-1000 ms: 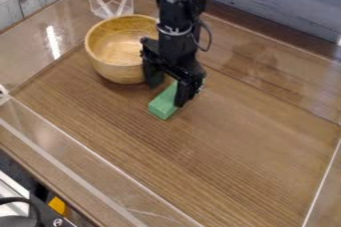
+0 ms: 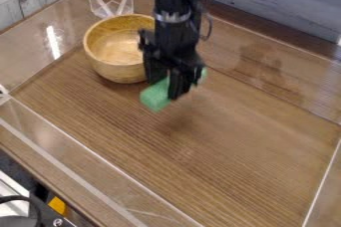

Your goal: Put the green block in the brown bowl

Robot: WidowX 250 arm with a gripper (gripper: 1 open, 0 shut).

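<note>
The green block is in the middle of the camera view, tilted, with its upper part hidden behind the gripper. My gripper points down over the block and is blurred by motion. Dark fingers overlap the block's upper part and are closed on it. Just left of the gripper and a little further back stands the brown bowl, light tan, its opening facing up. No contents are visible in the part of the bowl that shows.
A clear plastic object stands behind the bowl. Bare wooden table fills the front and right. A dark object with a yellow part lies at the lower left edge.
The gripper has come up with the block and now looks blurred. The block appears slightly higher in the view and more tilted. The bowl has stayed put.
</note>
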